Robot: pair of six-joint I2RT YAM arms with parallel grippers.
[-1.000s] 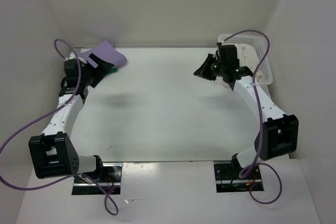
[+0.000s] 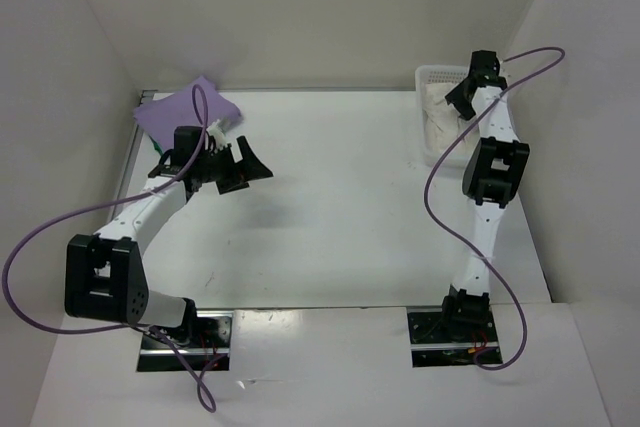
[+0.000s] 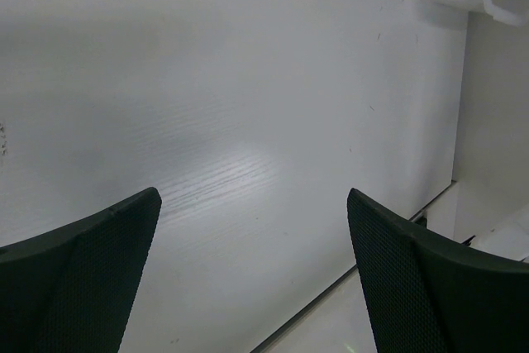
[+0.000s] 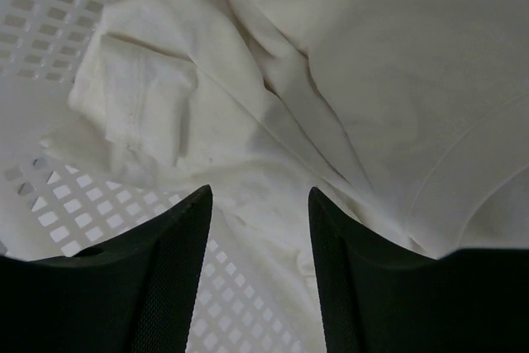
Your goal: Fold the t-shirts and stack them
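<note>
Cream-white cloth [image 4: 248, 121], likely t shirts, lies crumpled in the white basket [image 2: 436, 74] at the back right. My right gripper [image 2: 455, 107] is over that basket; its two fingers stand apart in the right wrist view, open above the cloth with nothing visibly held. At the back left, a purple folded cloth [image 2: 165, 119] lies flat, with a bit of green showing by its edge. My left gripper [image 2: 252, 173] is above the bare table to the right of and nearer than the purple cloth. It is open and empty in the left wrist view.
Bare white table [image 2: 330, 207] fills the middle, free of objects. Walls stand close behind, left and right, and the basket sits near the right wall. Purple cables [image 2: 435, 212] loop along both arms.
My right gripper has moved from the table beside the basket to above its inside. The left gripper has moved right and nearer, away from the purple cloth.
</note>
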